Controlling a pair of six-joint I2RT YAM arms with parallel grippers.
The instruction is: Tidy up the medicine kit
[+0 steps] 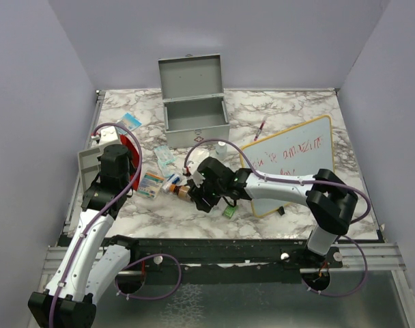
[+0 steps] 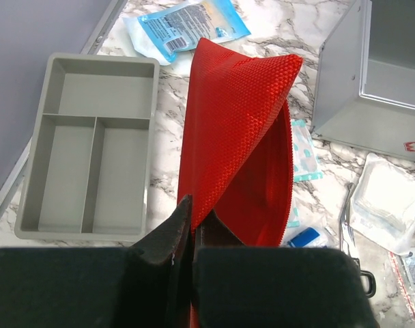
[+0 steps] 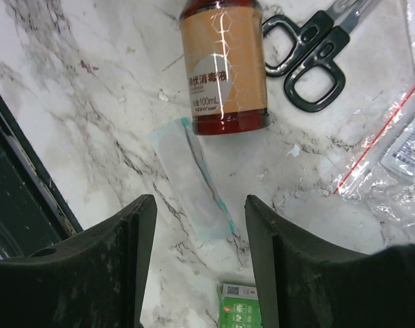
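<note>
My left gripper is shut on the edge of an upright red pouch [image 2: 231, 116], beside the grey divided tray [image 2: 122, 174]. My right gripper is open above a thin sealed strip packet [image 3: 187, 174], with a brown disinfectant bottle [image 3: 224, 68] just beyond and black-handled scissors [image 3: 313, 85] beside that. A green packet [image 3: 238, 307] lies below. The grey metal box [image 1: 197, 133] stands open at the back. A blue packet [image 2: 187, 27], gauze packs [image 2: 385, 198] and small bags lie around.
The whiteboard [image 1: 289, 150] lies on the right with a pen [image 1: 261, 128] and a white bottle [image 1: 222, 147] near it. Bare marble shows at the back right and front.
</note>
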